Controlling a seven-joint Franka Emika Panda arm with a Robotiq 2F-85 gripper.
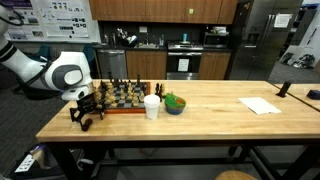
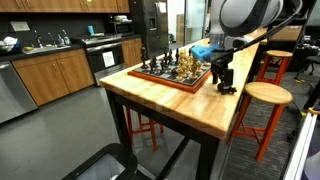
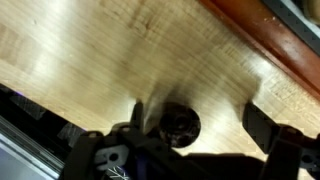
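A dark chess piece with a rounded top stands on the wooden table, near its front left edge. In the wrist view it lies between the open fingers of my gripper, much closer to the left finger than to the right one. Whether that finger touches it, I cannot tell. Exterior view 1 shows the gripper low over the table, just above and behind the piece. From the other side, the piece shows below the gripper.
A chessboard with a reddish frame and several pieces on it lies close beside the gripper. Right of it stand a white cup and a green bowl. The table's right half is mostly clear.
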